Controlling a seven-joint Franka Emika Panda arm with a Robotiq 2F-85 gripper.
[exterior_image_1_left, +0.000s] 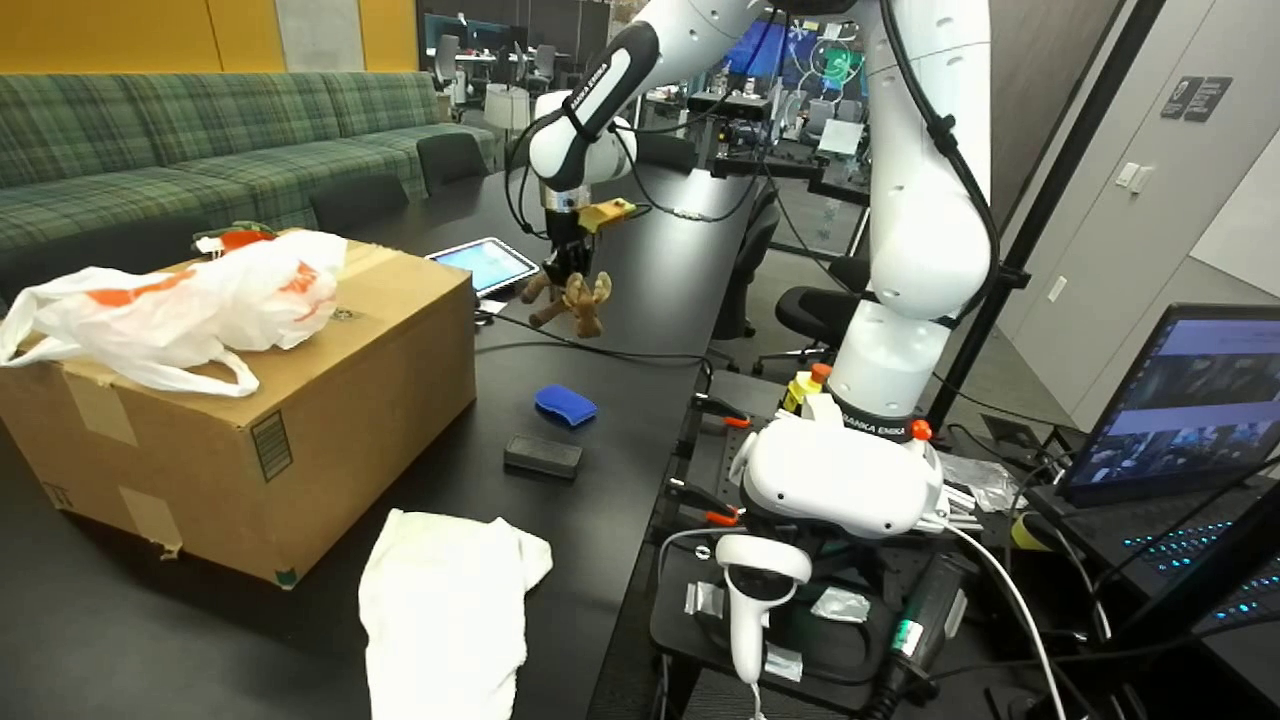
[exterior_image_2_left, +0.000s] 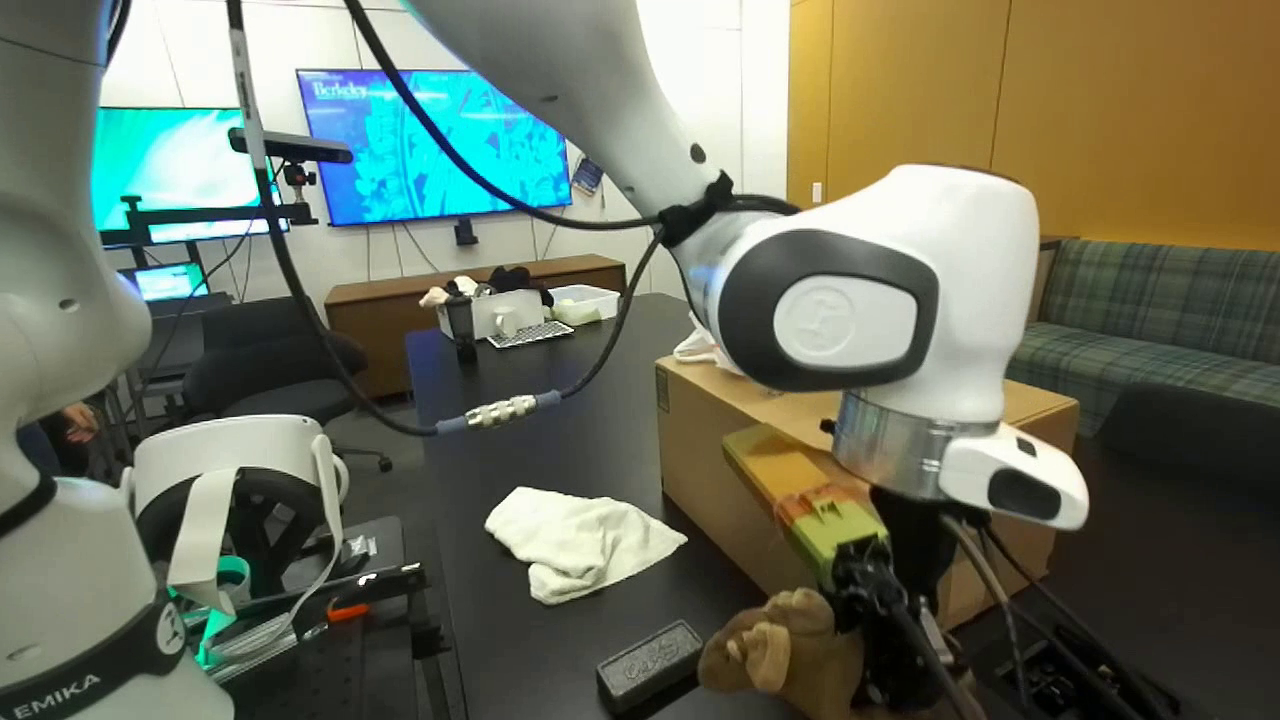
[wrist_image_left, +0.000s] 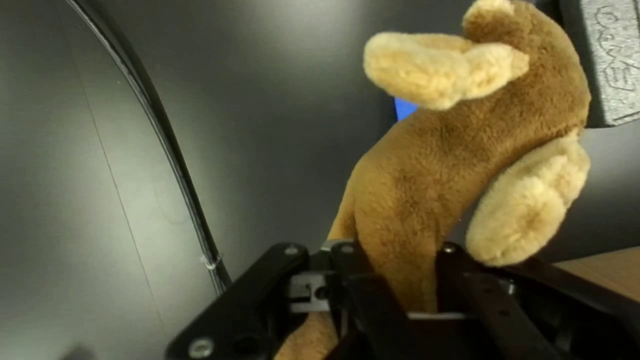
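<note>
A brown plush moose (wrist_image_left: 444, 150) with pale tan antlers is pinched between the fingers of my gripper, part of its body showing on either side of them. In exterior view 1 the moose (exterior_image_1_left: 583, 302) hangs beneath the gripper (exterior_image_1_left: 571, 266) over the dark table, beside the tablet. Exterior view 2 shows the moose's head (exterior_image_2_left: 780, 654) at the bottom, left of the black fingers. Whether its lower parts touch the table cannot be told.
A large cardboard box (exterior_image_1_left: 372, 408) bearing a white plastic bag (exterior_image_1_left: 192, 306) stands to the left. On the table (exterior_image_1_left: 624, 432) lie a blue sponge (exterior_image_1_left: 565, 404), a dark eraser (exterior_image_1_left: 542, 456), a white cloth (exterior_image_1_left: 450, 612), a tablet (exterior_image_1_left: 486, 265) and a black cable (wrist_image_left: 174, 150).
</note>
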